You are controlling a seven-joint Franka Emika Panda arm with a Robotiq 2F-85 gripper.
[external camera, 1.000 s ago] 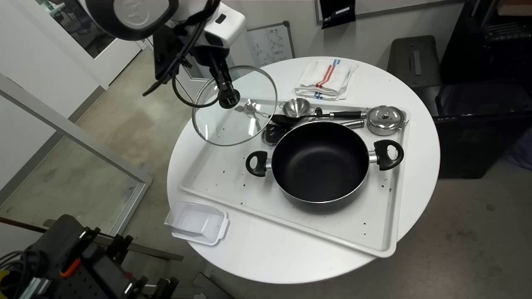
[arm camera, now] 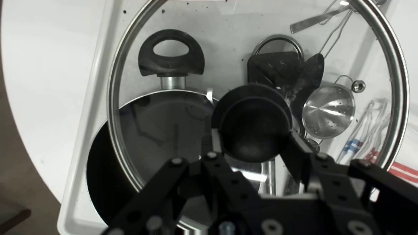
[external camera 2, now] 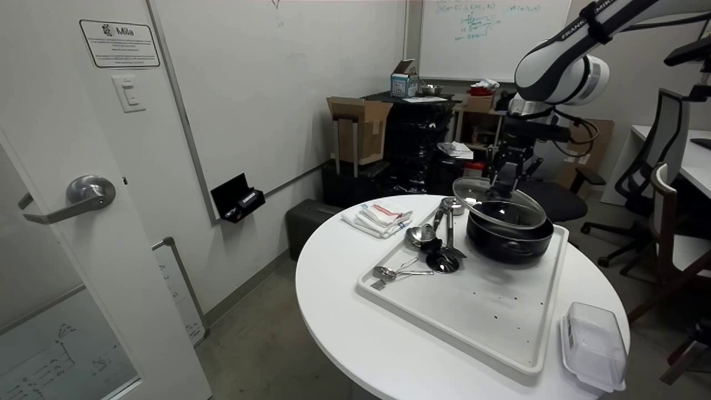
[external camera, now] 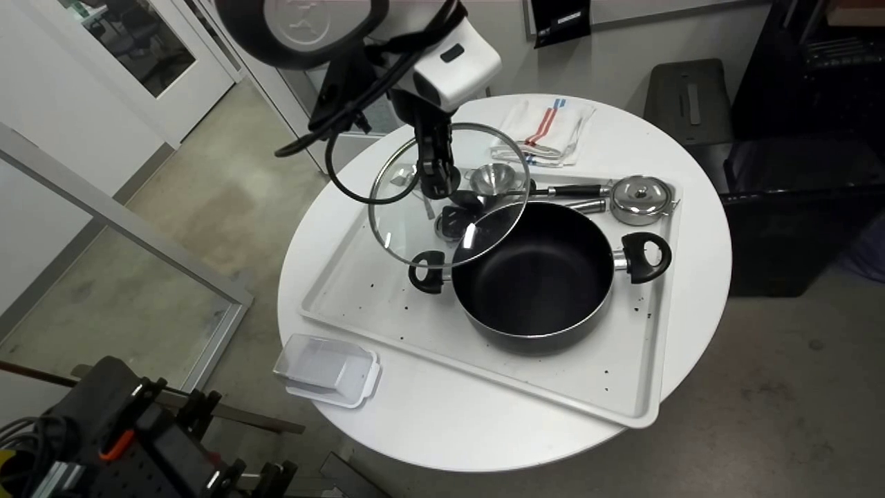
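Observation:
A round glass lid (external camera: 406,220) with a steel rim hangs in the air, its black knob (arm camera: 254,125) between the fingers of my gripper, which is shut on it. Below stands a black two-handled pot (external camera: 539,274), uncovered, on the white tray (external camera: 382,328). From exterior view 1 the lid overlaps the pot's left side. In the wrist view the lid covers only part of the pot (arm camera: 107,176), whose lower left part shows outside the rim. Exterior view 2 shows the lid (external camera 2: 470,190) tilted above the pot (external camera 2: 510,240).
Ladles and other utensils (external camera 2: 443,260) lie on the tray beside the pot, near a small lidded steel pot (external camera: 641,199). A folded towel (external camera: 547,133) rests behind the tray. A clear plastic box (external camera: 328,369) sits at the table edge. The tray's front part is clear.
In exterior view 1 my gripper has carried the lid right and slightly down, from over the utensils to partly over the pot. The pot has stayed put.

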